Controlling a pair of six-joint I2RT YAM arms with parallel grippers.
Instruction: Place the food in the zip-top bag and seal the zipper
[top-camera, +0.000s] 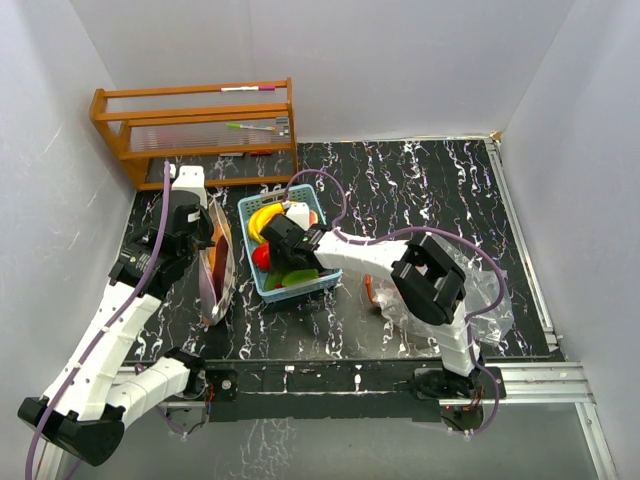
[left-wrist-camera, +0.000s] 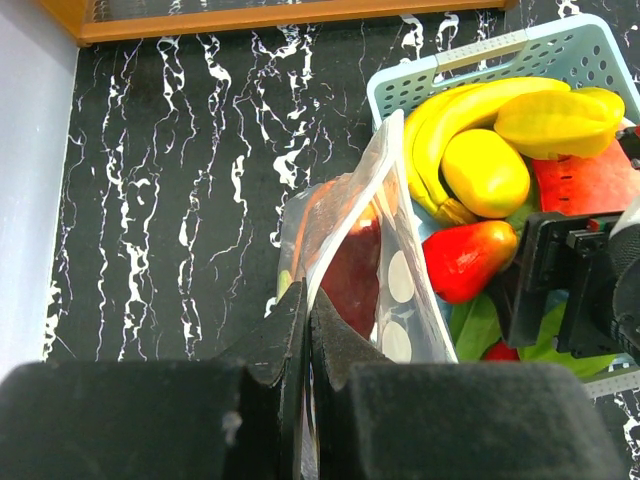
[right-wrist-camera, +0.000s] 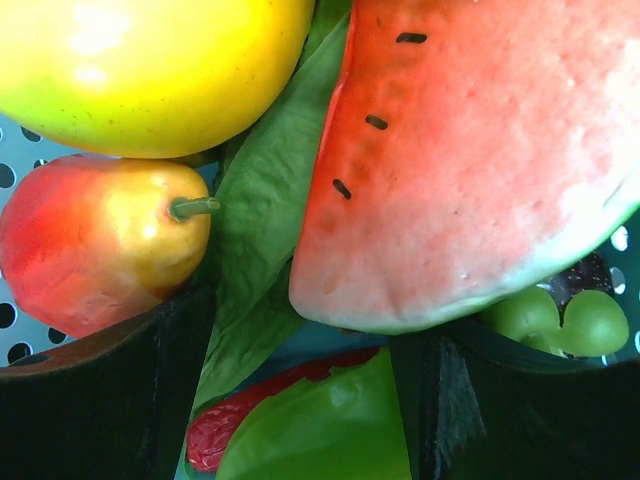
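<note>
My left gripper is shut on the rim of the clear zip top bag (left-wrist-camera: 400, 255), which stands open with reddish and orange food inside. To its right is a light blue basket (top-camera: 316, 285) of toy food. Down in that basket, my right gripper stands open, fingers apart. Between and below its fingers lie a green leafy piece (right-wrist-camera: 325, 425) and a dark red pepper (right-wrist-camera: 230, 420). A watermelon slice (right-wrist-camera: 460, 170) is just ahead, a red-yellow fruit (right-wrist-camera: 110, 240) left. Bananas (left-wrist-camera: 450, 130) and a yellow mango (left-wrist-camera: 485, 173) fill the far left corner.
A second clear bag (top-camera: 425, 315) with orange bits lies crumpled at the right, partly under my right arm. The wooden rack (top-camera: 190, 115) stands behind. Bare marbled tabletop (top-camera: 440, 190) shows at the back right.
</note>
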